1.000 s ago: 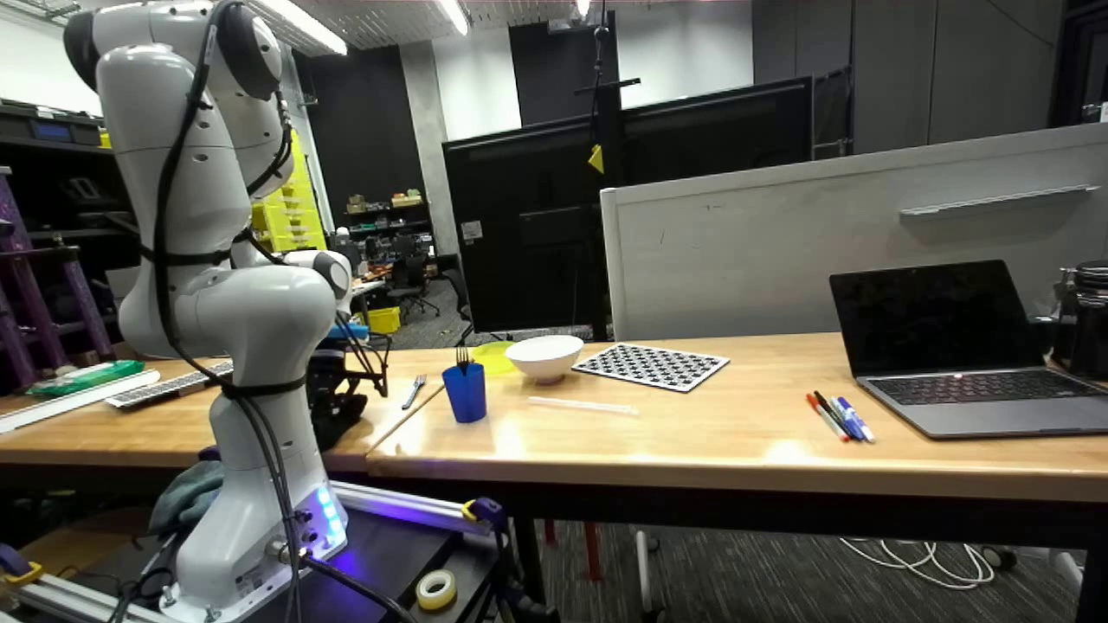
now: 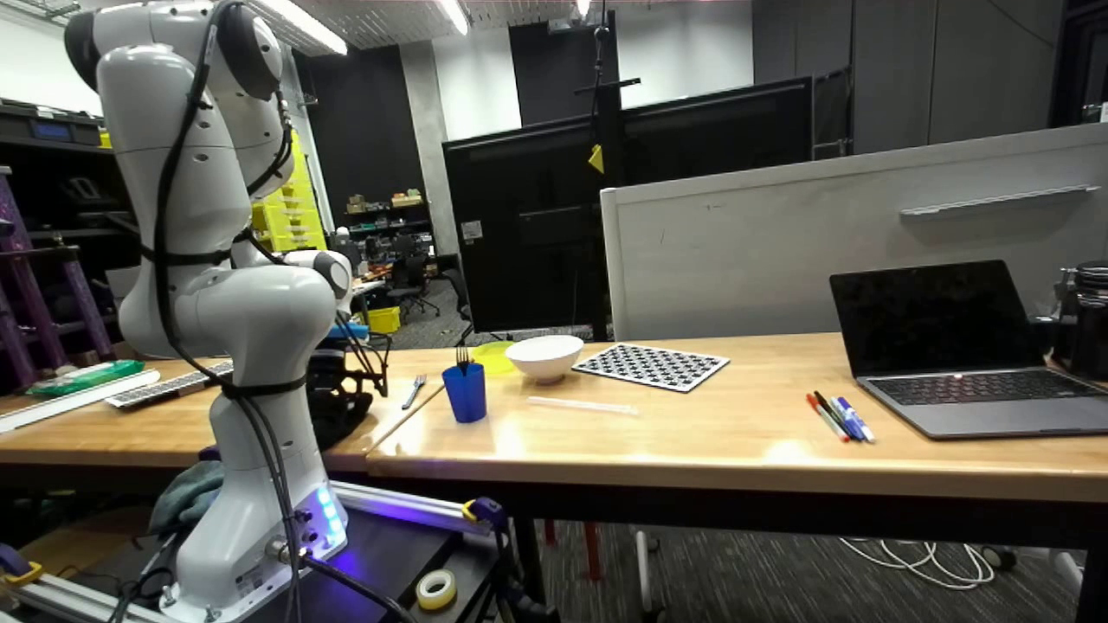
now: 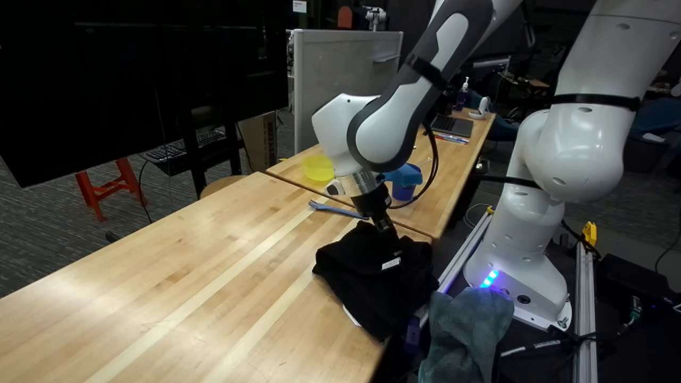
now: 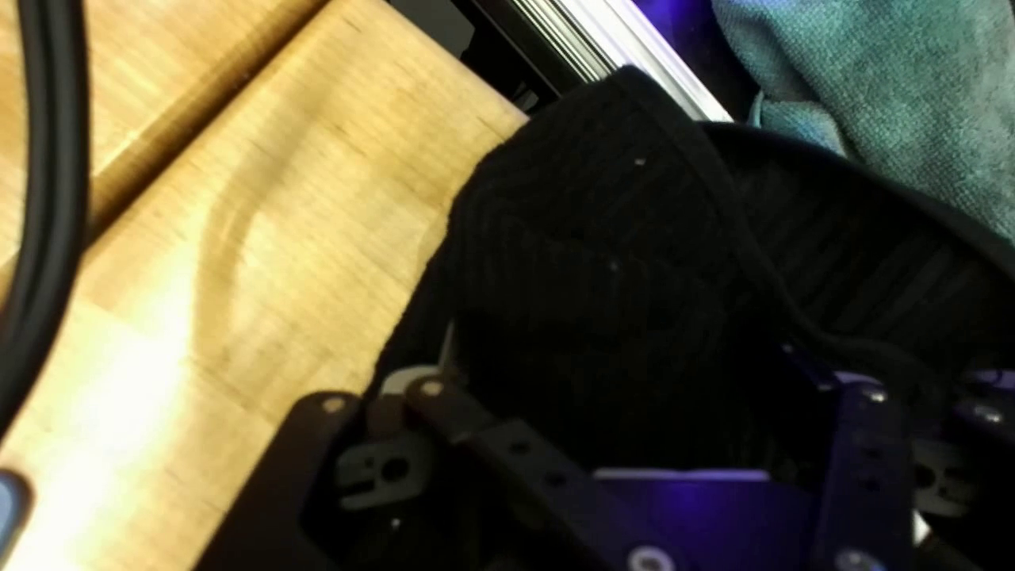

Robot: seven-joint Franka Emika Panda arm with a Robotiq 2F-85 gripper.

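Note:
A black ribbed cloth [image 3: 373,274] lies crumpled at the table's edge near the robot's base, partly hanging over it. My gripper is down at the cloth, its fingers spread apart with dark fabric between and beneath them. One finger [image 4: 433,390] shows at the cloth's left border in the wrist view; the other is dark and hard to make out. From the second exterior view, the gripper [image 3: 387,231] points downward into the cloth's upper part. In the first exterior view the arm's base partly hides the cloth.
A fork [image 3: 335,208] lies on the table beyond the cloth. Farther off stand a blue cup [image 2: 464,393], a white bowl [image 2: 545,356] and a yellow bowl [image 3: 318,168]. A grey-green cloth [image 3: 469,329] hangs by the base. Much of the near table is clear.
The dark cloth around the gripper looks slightly fuller and its outline has shifted a little. The arm's upper links and the other objects look unmoved.

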